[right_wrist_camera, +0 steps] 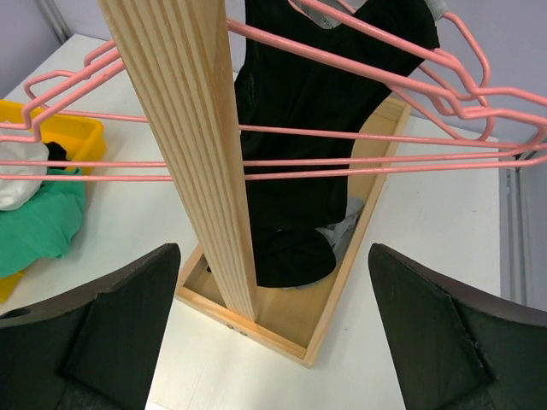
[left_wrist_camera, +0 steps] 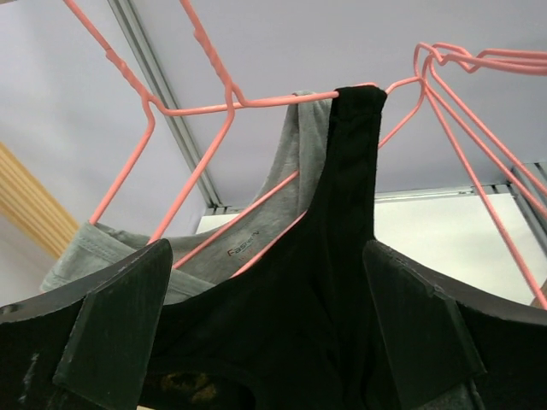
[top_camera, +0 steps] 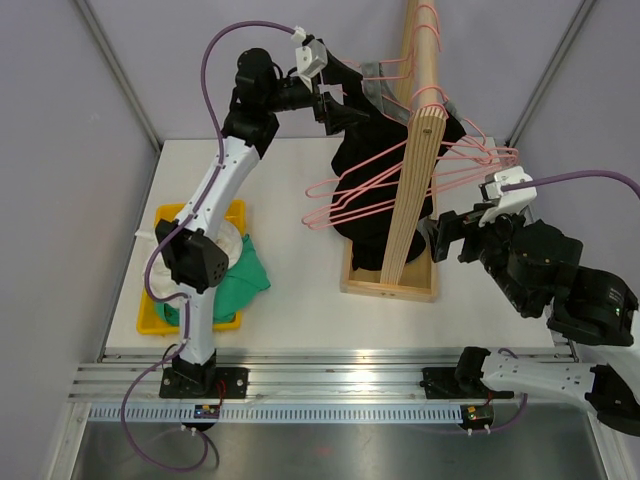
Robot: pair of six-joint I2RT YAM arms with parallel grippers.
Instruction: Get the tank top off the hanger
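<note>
A black tank top (top_camera: 365,240) hangs on pink hangers on a wooden rack (top_camera: 410,200). In the left wrist view one of its straps (left_wrist_camera: 350,128) loops over a pink hanger, with its grey inside showing beside it. My left gripper (top_camera: 335,92) is open near that strap, the fabric between and beyond its fingers. My right gripper (top_camera: 445,235) stands open to the right of the rack's front post, facing the hanger ends and the lower part of the black fabric (right_wrist_camera: 299,196).
A yellow bin (top_camera: 155,320) with white and green cloths sits on the left. The white table (top_camera: 300,300) is clear between bin and rack. The rack's wooden base tray (top_camera: 385,290) and protruding pink hangers crowd the right side.
</note>
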